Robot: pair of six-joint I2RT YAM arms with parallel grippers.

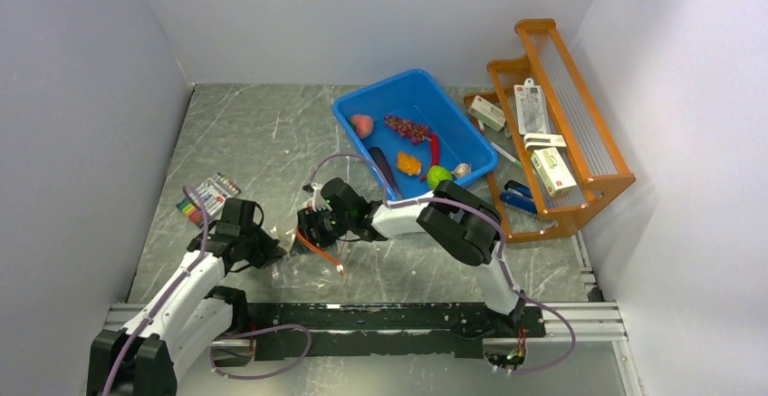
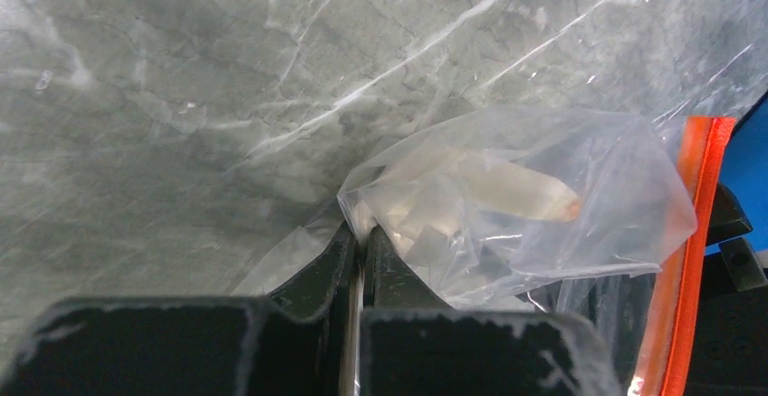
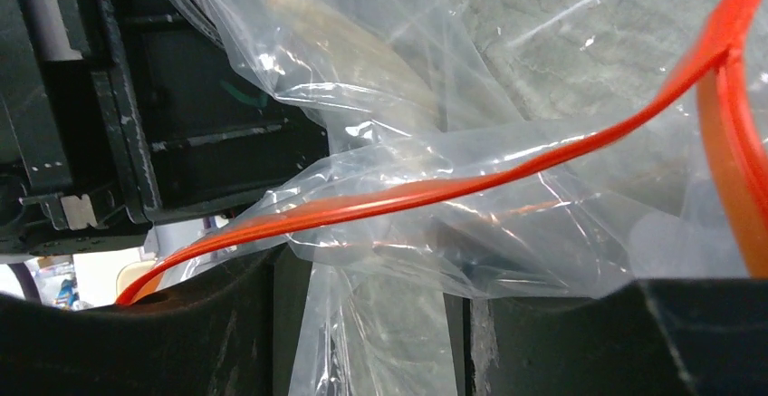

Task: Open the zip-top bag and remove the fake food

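The clear zip top bag (image 2: 516, 233) with an orange zipper edge (image 3: 408, 195) lies crumpled between my grippers. A pale, elongated food item (image 2: 507, 188) shows inside it. My left gripper is shut on the bag's plastic at the food's near end. My right gripper stands open, with loose bag plastic lying over and between its fingers; the orange edge runs across above them. In the top view both grippers meet low on the table, left of centre.
A blue bin (image 1: 414, 97) holding fake fruit and vegetables stands at the back. A wooden rack (image 1: 589, 188) with boxes is at the right, coloured markers (image 1: 195, 210) at the left. The back left of the table (image 1: 244, 124) is clear.
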